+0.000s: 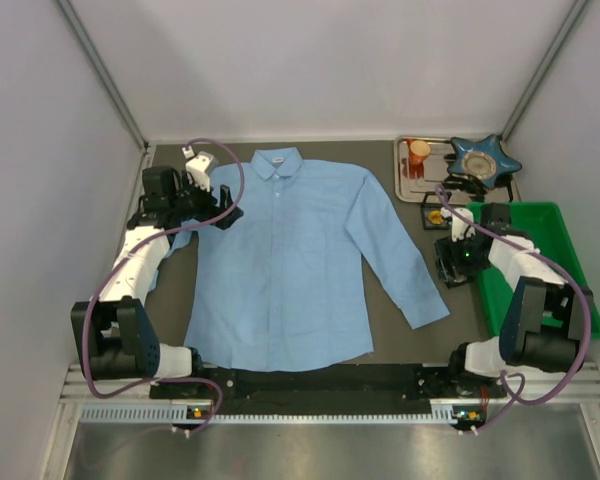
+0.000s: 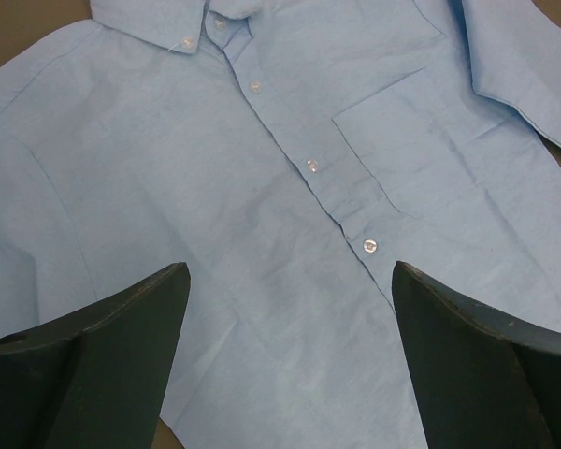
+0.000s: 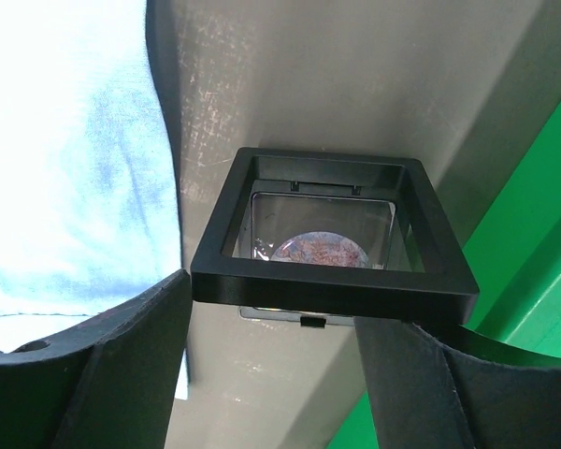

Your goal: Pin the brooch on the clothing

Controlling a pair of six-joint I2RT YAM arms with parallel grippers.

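Observation:
The light blue shirt [image 1: 280, 260] lies spread on the dark table. My left gripper [image 1: 225, 205] hangs open over its left chest; the left wrist view [image 2: 292, 297] shows only fabric, buttons and a pocket between its fingers. My right gripper [image 1: 450, 258] is open at a small black-framed box [image 3: 229, 281] beside the shirt's sleeve, its fingertips at the frame's near side. Inside the box, under clear plastic, lies a round pinkish item [image 3: 320, 249]; whether it is the brooch I cannot tell.
A green bin [image 1: 547, 222] stands at the right. Behind it are a metal tray [image 1: 410, 180] with an orange cup [image 1: 419, 150], a blue star-shaped dish [image 1: 505, 160] and another small black box [image 1: 432, 220]. Bare table shows right of the shirt.

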